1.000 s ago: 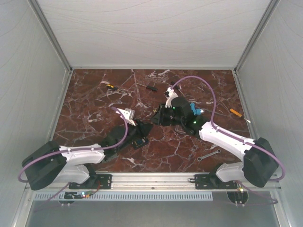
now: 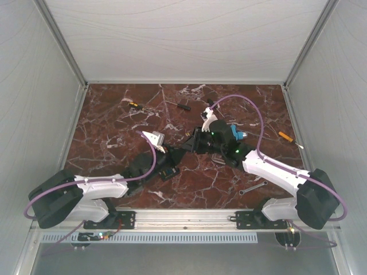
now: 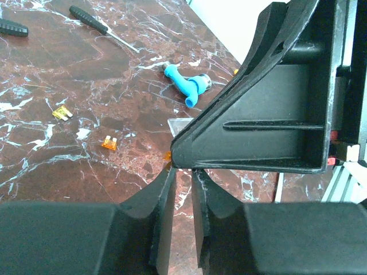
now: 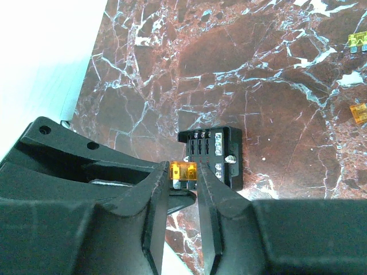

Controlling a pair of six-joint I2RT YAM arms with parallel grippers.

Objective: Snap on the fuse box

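Note:
My two grippers meet above the table's middle. In the right wrist view an orange fuse [image 4: 183,171] sits in the tips of my right gripper, which is shut on it; the left gripper's fingertips lie just beside it. The black fuse box [image 4: 229,143] lies on the table below, partly hidden by them. In the left wrist view my left gripper has its tips close together at the right gripper's large black finger, which mostly hides the fuse; whether it grips anything is unclear.
Loose yellow [image 3: 62,113] and orange [image 3: 109,142] fuses lie on the marble table. A blue fitting [image 3: 186,86], screwdrivers [image 3: 86,17] and a wrench [image 2: 252,188] lie around the arms. White walls enclose the sides and back.
The right arm has shifted very slightly over the last second. The left arm is nearly still, at most a slight shift.

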